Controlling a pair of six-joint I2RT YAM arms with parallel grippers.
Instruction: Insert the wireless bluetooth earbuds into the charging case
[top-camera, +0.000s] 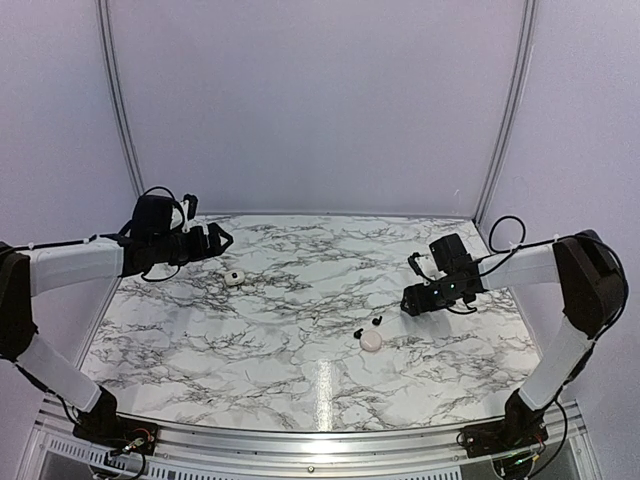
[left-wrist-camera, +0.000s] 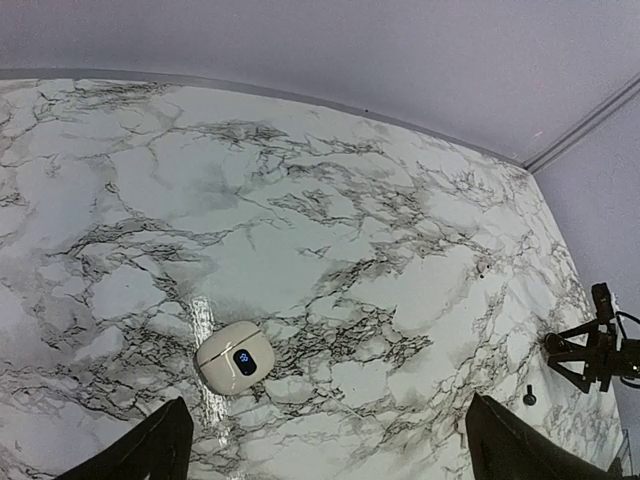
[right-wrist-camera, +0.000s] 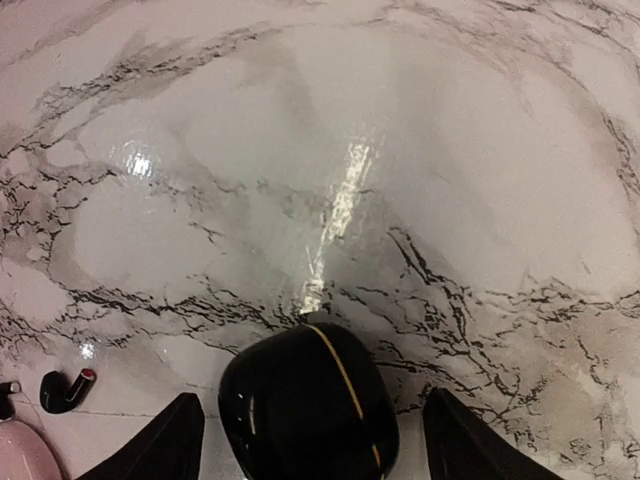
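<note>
The white charging case (left-wrist-camera: 236, 358) lies on the marble table, closed, its small display lit. My left gripper hangs open above and behind it, nothing between its fingers. A glossy black case (right-wrist-camera: 305, 410) with a gold seam sits between the fingers of my right gripper (top-camera: 408, 303), low over the table. Those fingers stand apart, one on each side; contact is not clear. In the top view this case is hidden by the gripper. One black earbud (top-camera: 377, 321) and another black earbud (top-camera: 358, 333) lie to its left.
A pale pink round object (top-camera: 371, 342) lies beside the black earbuds. A tiny dark-tipped spot (left-wrist-camera: 482, 272), perhaps a white earbud, shows farther back. The back of the table (top-camera: 250, 370) is mostly clear. Walls bound the back and sides.
</note>
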